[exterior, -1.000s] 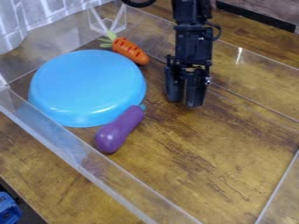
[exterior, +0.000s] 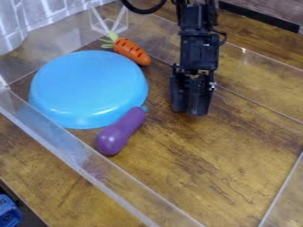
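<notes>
A black gripper hangs low over the wooden surface, right of a blue round lid-like object; its dark fingers blend together, so whether it is open or shut cannot be told. A purple eggplant lies in front of the blue object. An orange carrot with a green top lies behind it, left of the arm.
Clear plastic walls border the wooden surface along the left and front left. The right and front of the surface are clear. A blue item sits outside at the bottom left corner.
The gripper has shifted very slightly down; the eggplant, carrot and blue object have not moved.
</notes>
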